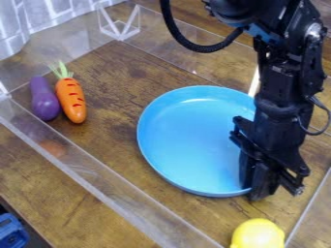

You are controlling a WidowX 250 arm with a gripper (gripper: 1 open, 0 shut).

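My black gripper [258, 178] is down at the right rim of a blue plate [188, 140], low over the wooden table. Its fingertips are dark and crowded against the rim, so whether they are open, shut or holding the rim is unclear. The arm above it hides part of the table at the right.
An orange toy carrot [72, 97] and a purple eggplant [45, 101] lie at the left. A yellow round object [257, 232] sits below the plate near the bottom edge, with a blue object at the bottom-left corner. Clear plastic walls border the area. Bare wood [123, 63] shows above the plate.
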